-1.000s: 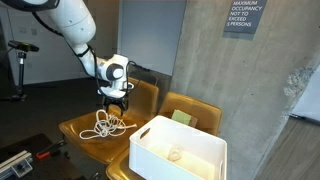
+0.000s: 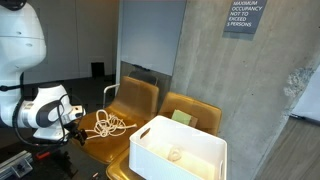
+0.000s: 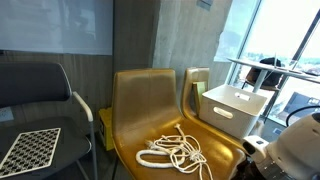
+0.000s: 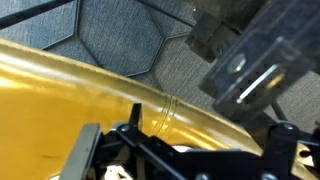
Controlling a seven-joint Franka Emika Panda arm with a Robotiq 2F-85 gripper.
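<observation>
A tangle of white rope (image 2: 108,125) lies loose on the seat of the near orange chair (image 2: 138,97). In exterior view 2 the same rope (image 3: 175,152) spreads across the seat, its strands looped. My gripper (image 2: 72,132) is low, at the seat's left edge in exterior view 1 and apart from the main tangle. The wrist view shows the open gripper with its two fingers spread over the chair's rounded edge. Bits of white rope show at the bottom, partly hidden behind the fingers; none appears gripped.
A white box (image 2: 178,150) with a small coil of rope (image 2: 174,155) inside stands right of the rope. Behind it is a second orange chair (image 2: 205,110) with a green block (image 2: 185,118). A dark chair (image 3: 45,140) holds a checkered board (image 3: 32,151).
The arm has swung left and down in exterior view 1, from above the rope to the seat's left edge. The rope stays on the chair, lying as it did before.
</observation>
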